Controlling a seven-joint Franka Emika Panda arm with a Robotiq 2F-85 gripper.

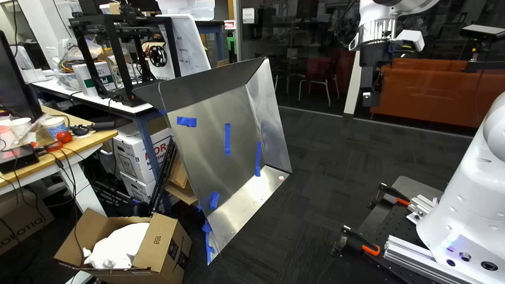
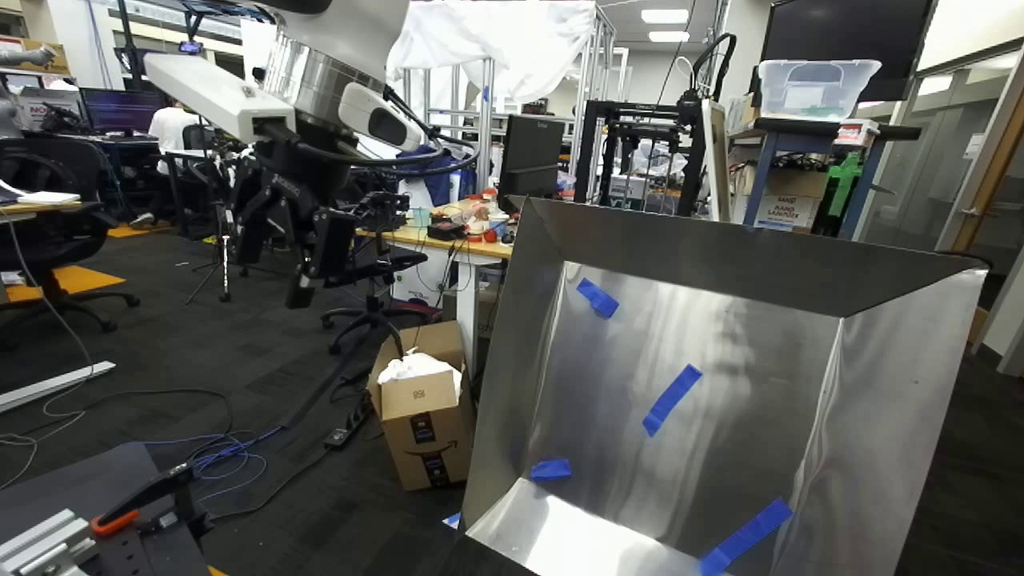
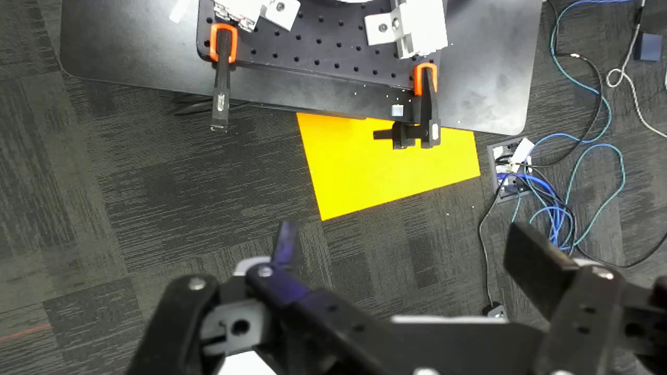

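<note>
My gripper stands open, its two dark fingers wide apart at the bottom of the wrist view. Only bare carpet shows between them. In the second exterior view the gripper (image 2: 276, 272) hangs in the air, left of a large metal sheet tray (image 2: 730, 288) with strips of blue tape on it. From the first exterior view, the gripper (image 1: 371, 98) appears at the upper right, well clear of the tilted metal tray (image 1: 213, 109). One finger hides the other from that side.
An open cardboard box (image 1: 163, 241) with white material inside sits on the floor beside the tray. Orange-tipped clamps (image 3: 223, 75) hold the robot's base plate. Blue cables (image 3: 553, 212) lie on the carpet. A cluttered desk (image 1: 101, 135) stands at the left. Open floor surrounds the base.
</note>
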